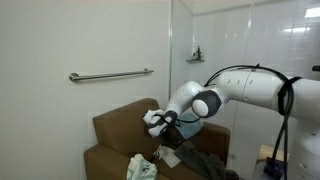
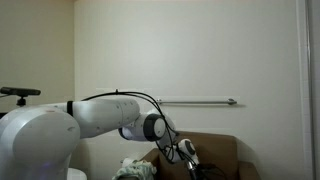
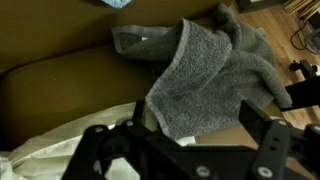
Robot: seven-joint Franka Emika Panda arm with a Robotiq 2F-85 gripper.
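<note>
A grey cloth [image 3: 205, 80] lies crumpled on the brown couch in the middle of the wrist view. My gripper is open above it, its dark fingers spread to either side and nothing seen held between them. To the lower left of that view is a pale cloth [image 3: 60, 158], partly behind the left finger. In exterior view 1 the gripper hangs low over the seat of the couch [image 1: 112, 132], and its fingertips are too small to make out. A white cloth [image 1: 141, 168] drapes over the couch's front edge.
A light blue cloth [image 1: 188, 129] rests behind the arm, and a dark cloth [image 1: 205, 165] covers the right part of the seat. Behind the couch runs a wall rail [image 1: 110, 75]. Black cables [image 1: 255, 68] loop over the arm.
</note>
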